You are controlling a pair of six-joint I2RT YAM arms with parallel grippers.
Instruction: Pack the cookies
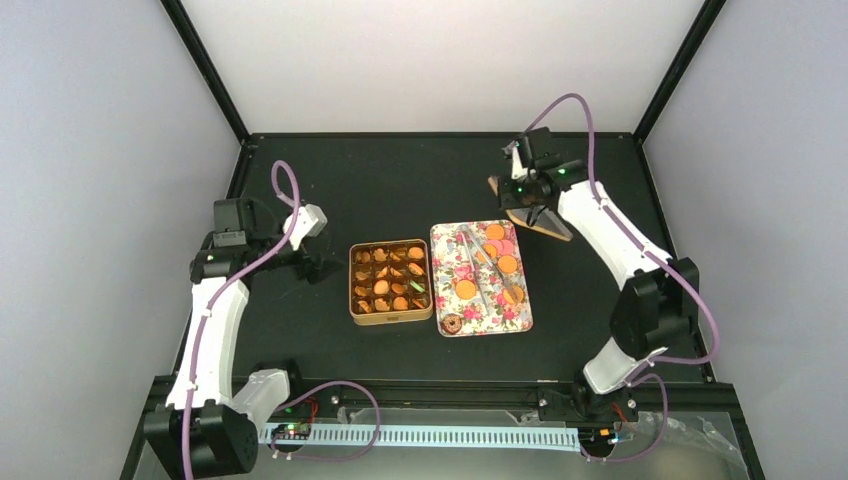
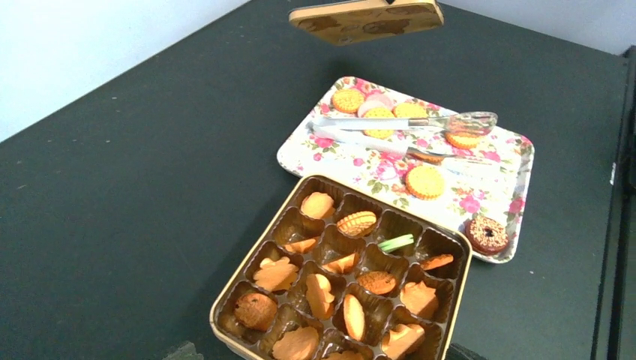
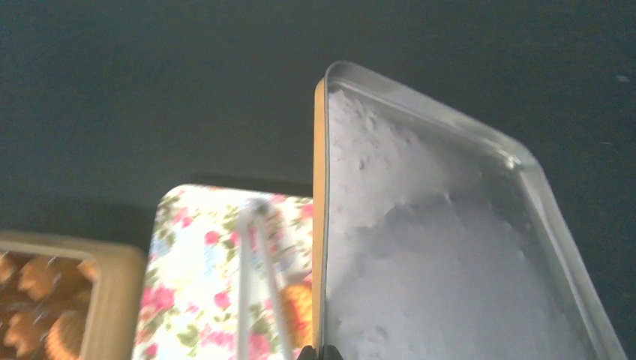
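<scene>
The square gold tin (image 1: 388, 316) stands left of the floral tray, its divided brown insert filled with cookies (image 2: 274, 274). A green-and-white piece (image 2: 396, 243) sits in one compartment. The tin's lid (image 1: 546, 222) is tilted behind and right of the tray; its silvery inside (image 3: 442, 247) fills much of the right wrist view. My right gripper is shut on the lid's thin edge. To the left of the tin, my left gripper (image 1: 322, 268) is empty, its fingertips (image 2: 184, 351) wide apart at the bottom of the left wrist view.
The floral tray (image 2: 330, 161) beside the tin carries several round cookies (image 2: 425, 182), a chocolate ring cookie (image 2: 487, 235) and a pair of tongs (image 2: 367, 124). Black table (image 1: 400, 180) is bare behind the tin and in front of it.
</scene>
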